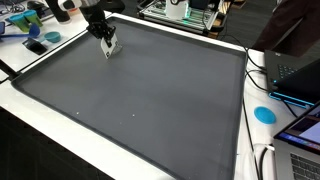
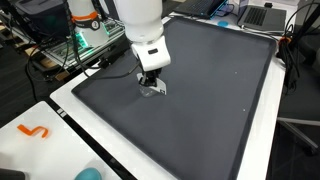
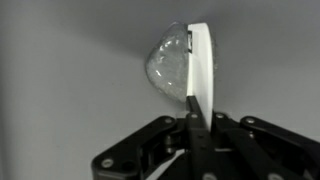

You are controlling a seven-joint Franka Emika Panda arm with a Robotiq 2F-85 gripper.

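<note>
A thin white item (image 3: 201, 64) with a clear, rounded plastic part (image 3: 168, 62) on one side stands at the tip of my gripper in the wrist view. The fingers are shut on its near end. From the second exterior view, the gripper (image 2: 150, 78) is low over the dark grey board, and the white item (image 2: 157, 85) shows just below it, with the clear part (image 2: 144, 90) to its left. In the first exterior view the white item (image 1: 110, 46) is near the board's far left corner. Whether it touches the board cannot be told.
The dark board (image 1: 150, 90) is otherwise bare, with wide free room. Blue and teal containers (image 1: 36, 46) stand beyond its left edge. Laptops (image 1: 298, 80) and a blue disc (image 1: 265, 115) lie to the right. An orange piece (image 2: 33, 131) lies on the white table.
</note>
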